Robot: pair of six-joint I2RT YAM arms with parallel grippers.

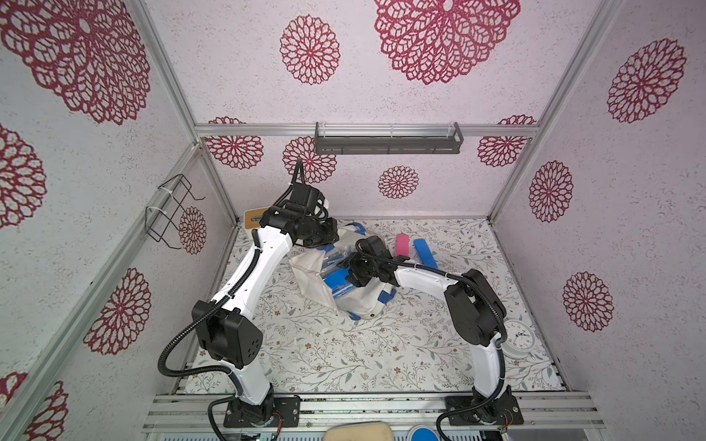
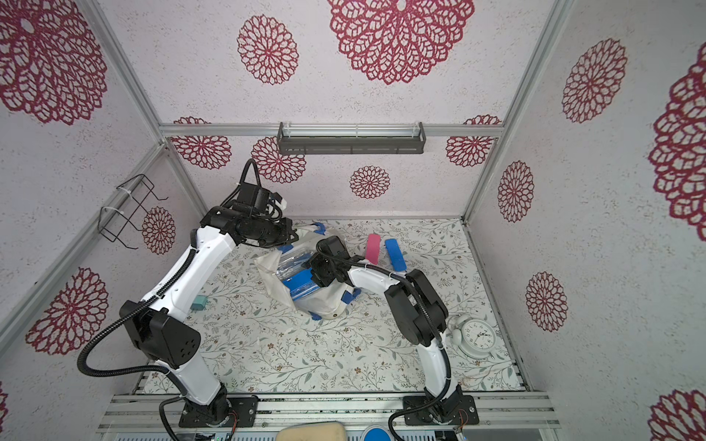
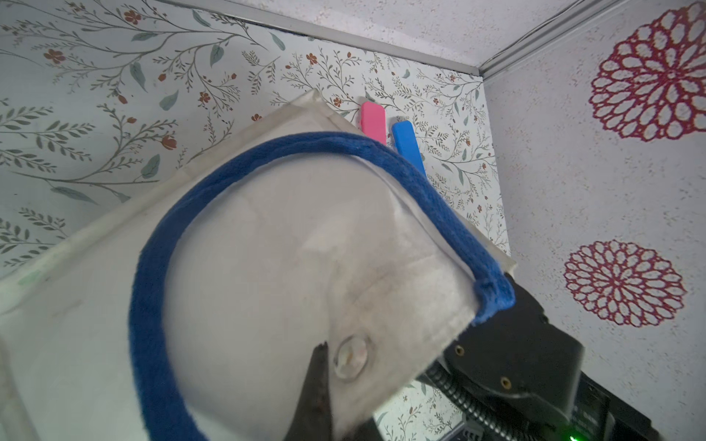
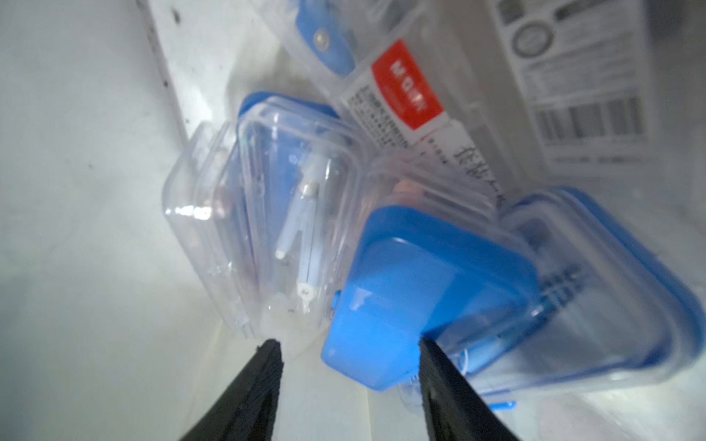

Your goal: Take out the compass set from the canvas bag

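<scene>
The white canvas bag with blue trim lies mid-table, its mouth open. In the left wrist view my left gripper is shut on the bag's canvas edge, near a snap button. My right gripper is part open inside the bag, its fingertips just short of a blue-backed clear plastic case. Several more clear cases lie there, one holding what looks like a white compass, another large one bearing labels.
A pink block and a blue block lie to the right of the bag. A clock sits at the front right. The front of the table is otherwise clear.
</scene>
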